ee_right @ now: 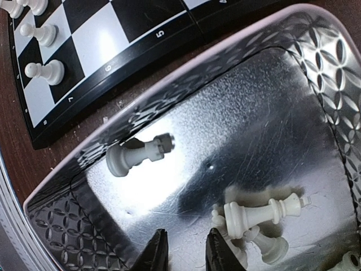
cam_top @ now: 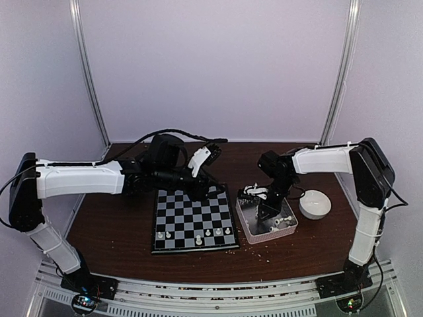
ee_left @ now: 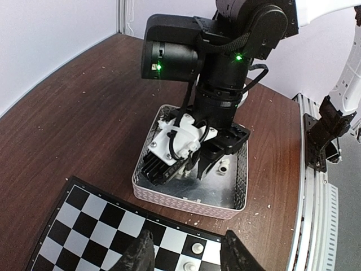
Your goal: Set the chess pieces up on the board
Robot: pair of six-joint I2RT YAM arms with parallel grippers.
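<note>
The chessboard [cam_top: 188,215] holds several white pieces along its near side; white pawns [ee_right: 51,72] show at its edge. Beside it the pink-rimmed bin [ee_left: 186,206] holds loose white pieces, among them a rook [ee_right: 138,153] lying by the wall and a king [ee_right: 265,212] on its side. My right gripper is low over the bin, fingers apart, nothing seen between them, below the rook and left of the king in its wrist view. My left gripper hangs open above the board, nothing between its fingers.
A white bowl [cam_top: 314,205] stands right of the bin. The wooden table is clear behind the board and bin and in front of them, apart from small specks.
</note>
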